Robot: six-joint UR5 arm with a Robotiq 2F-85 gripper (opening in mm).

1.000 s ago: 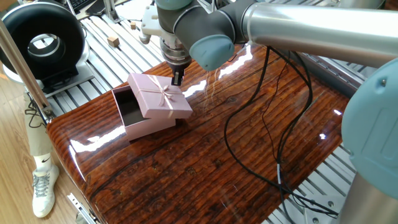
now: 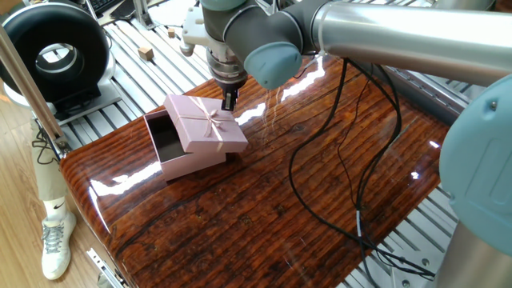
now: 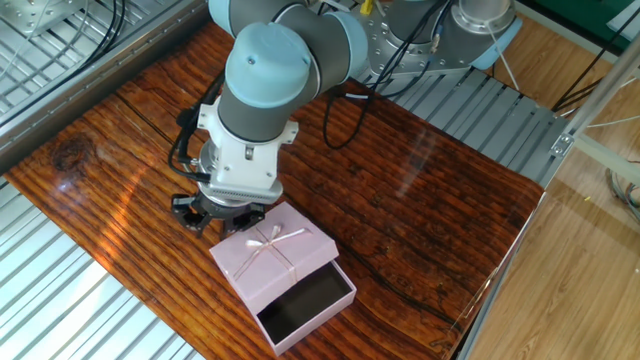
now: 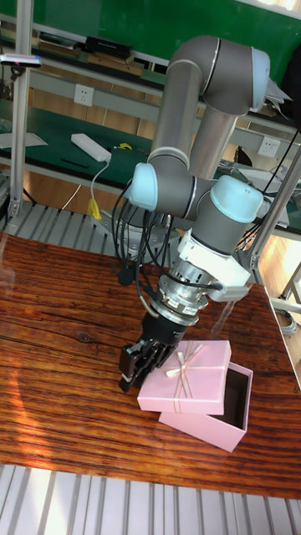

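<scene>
A pink box (image 3: 310, 306) stands on the glossy wooden table with its dark inside partly showing. Its pink lid (image 2: 204, 126), tied with a pale ribbon bow, rests askew across the top, covering one side and leaving the other uncovered. In exterior view 2, my gripper (image 3: 218, 221) is open at the lid's far edge, its black fingers (image 3: 187, 212) spread apart. One finger is close beside the lid; I cannot tell whether they touch. Nothing shows between the fingers. Exterior view 3 shows the gripper low, left of the lid (image 4: 165, 390).
Bare table (image 2: 264, 216) spreads widely around the box. Black cables (image 2: 296, 172) hang from the arm and loop over the table. A small wooden block (image 2: 146, 54) lies on the slatted metal surface beyond the table's edge.
The visible fingertip beside the lid has shifted very slightly and shows a little more of its face. Box, lid and arm look unmoved.
</scene>
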